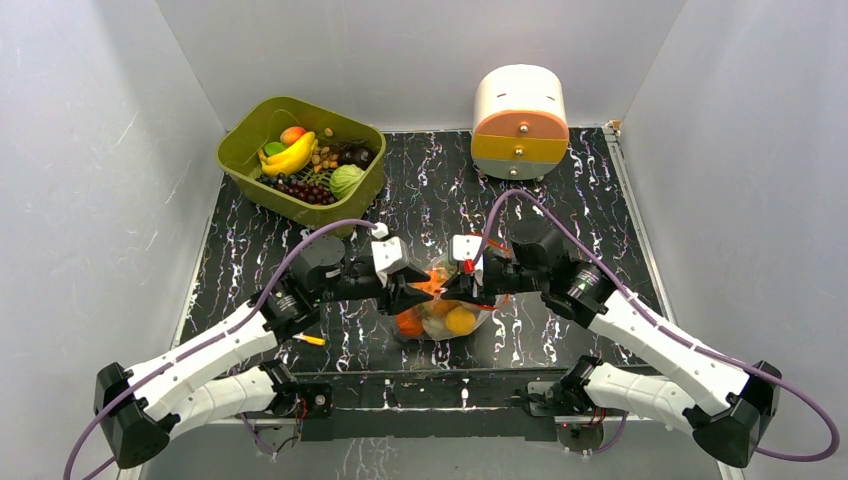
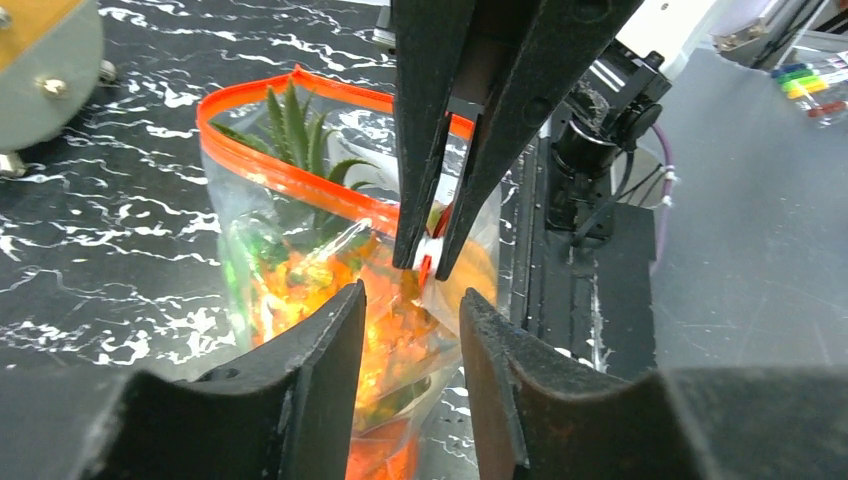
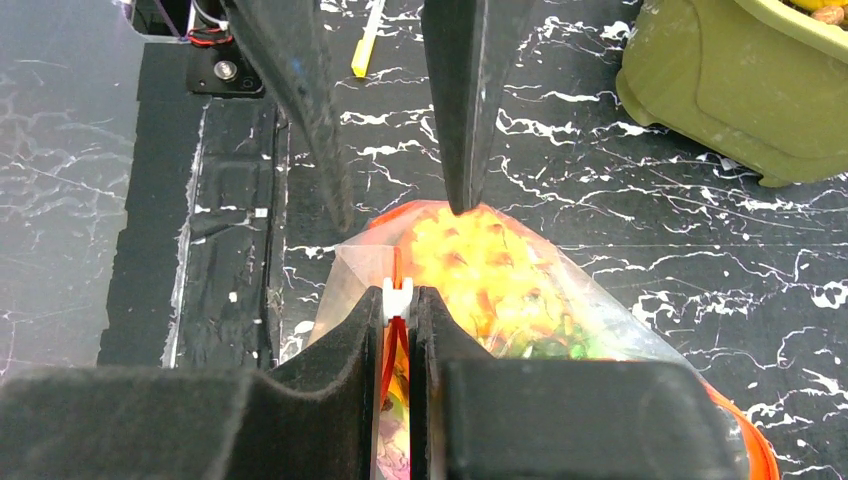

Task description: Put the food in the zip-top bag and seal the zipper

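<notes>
The clear zip-top bag (image 1: 438, 325) with an orange zip band stands between my arms, holding several orange and yellow foods (image 3: 490, 270). Spiky green leaves (image 2: 298, 130) show through its mouth in the left wrist view. My right gripper is closed on the white zipper slider (image 2: 428, 250) at one end of the band, its two tips pinching the small piece. Facing it, my left gripper is open with a wide gap, the bag just beyond its fingertips. Nothing appears held between the left fingers.
A green basket (image 1: 225, 150) of fruit and vegetables stands at the back left, a small drawer cabinet (image 1: 519, 105) at the back right. A yellow stick-like thing (image 1: 310, 340) lies near the left arm. The right side of the marble-patterned surface is clear.
</notes>
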